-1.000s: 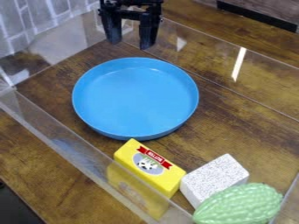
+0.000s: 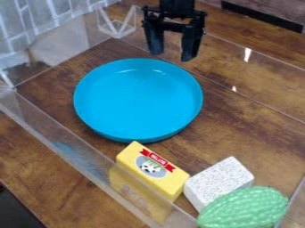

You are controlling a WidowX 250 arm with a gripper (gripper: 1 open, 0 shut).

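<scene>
My black gripper (image 2: 173,43) hangs at the top middle, above the back rim of a blue plate (image 2: 137,98). It stands open, its two fingers apart with nothing between them. A yellow butter box (image 2: 148,179) with a red label lies at the front, beside a white speckled block (image 2: 217,183) and a green ridged vegetable (image 2: 243,210) in the bottom right corner.
The wooden surface (image 2: 251,116) is bare to the right of the plate. Clear transparent walls run along the left side and front, and light fabric hangs at the top left.
The gripper has shifted to the right, from above the middle of the plate's back rim to above the plate's back right. The objects on the table look unmoved.
</scene>
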